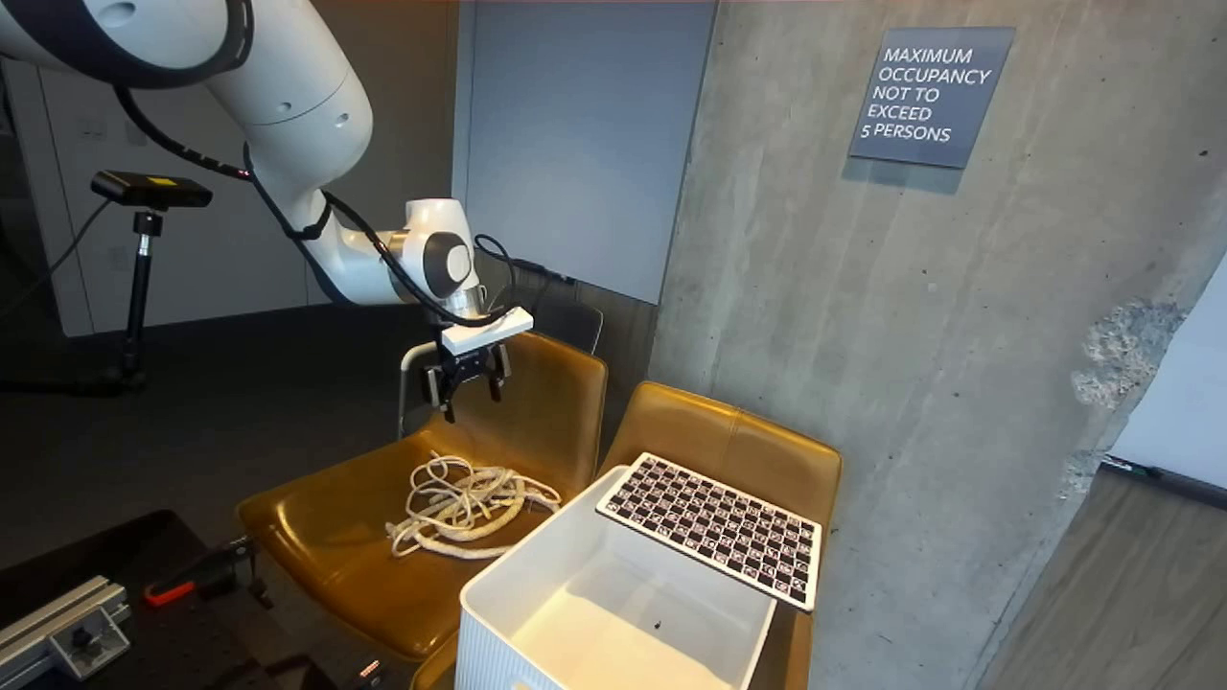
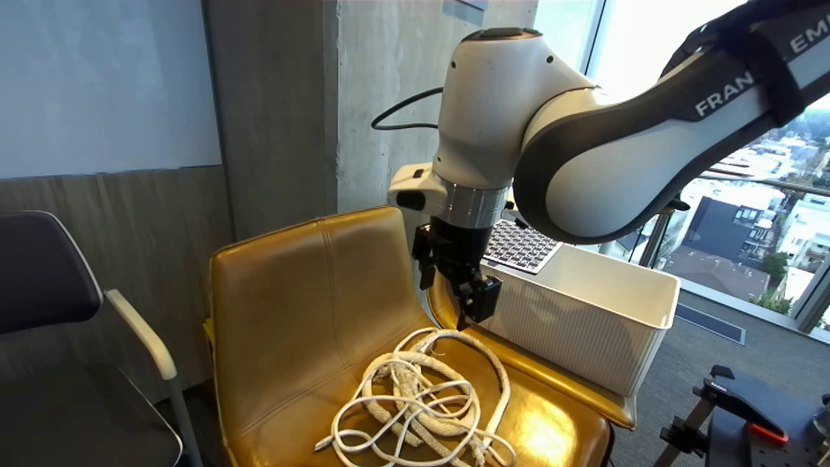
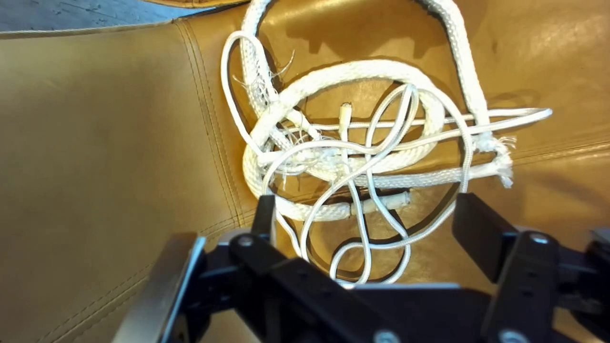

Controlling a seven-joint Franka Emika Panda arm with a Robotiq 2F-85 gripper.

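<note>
A loose tangle of white rope, made of thick and thin lengths with frayed ends, lies on the seat of a tan leather chair. Above it hangs my gripper, fingers pointing down and clear of the rope. In the wrist view the two black fingertips of the gripper stand wide apart, so it is open. Between and beyond them the coils of rope show on the leather, none of them held.
A white ribbed bin stands on the second chair, right beside the rope's chair; its inside looks nearly bare. Across its back edge leans a black-and-white patterned board. Dark equipment with a clamp sits at the front left.
</note>
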